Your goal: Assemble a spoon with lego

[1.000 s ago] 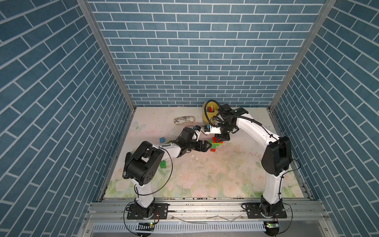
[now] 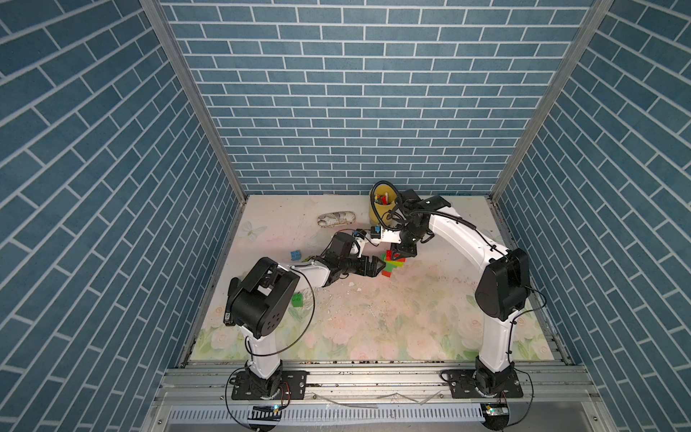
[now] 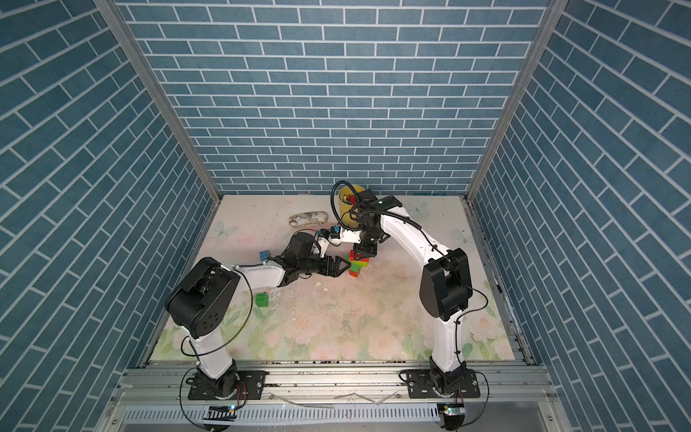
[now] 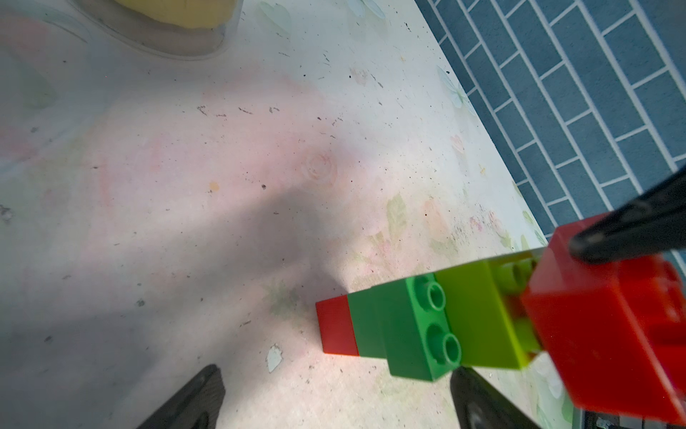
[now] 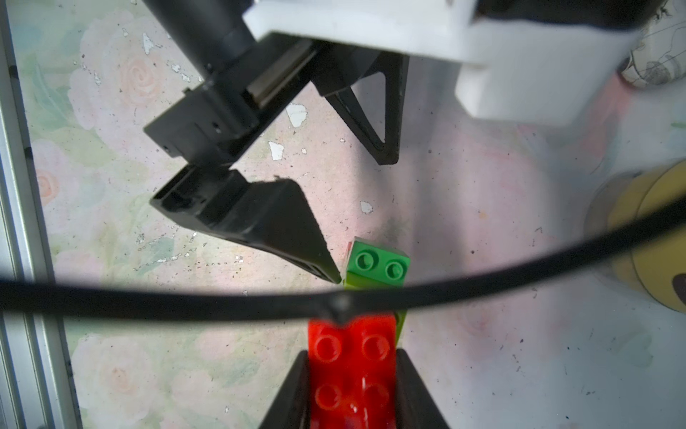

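A stack of joined lego bricks hangs from my right gripper, which is shut on its top red brick (image 5: 361, 341). Below that, the left wrist view shows a lime brick (image 4: 477, 314), green bricks (image 4: 403, 336) with studs sticking out sideways, and a small red brick (image 4: 337, 326) at the end. My left gripper is open and empty. Its right finger (image 4: 486, 404) appears close to the green brick's lower corner; whether they touch I cannot tell. From the top left view, both grippers meet near the table's middle.
A yellow bucket (image 2: 381, 210) with bricks inside stands behind the right arm. A blue brick (image 2: 295, 255) and a green brick (image 2: 297, 299) lie left, near the left arm. A pale coiled item (image 2: 336, 218) rests at the back. The front right is clear.
The right gripper and its brick stack have shifted very slightly left, towards the left gripper. The left arm looks still.
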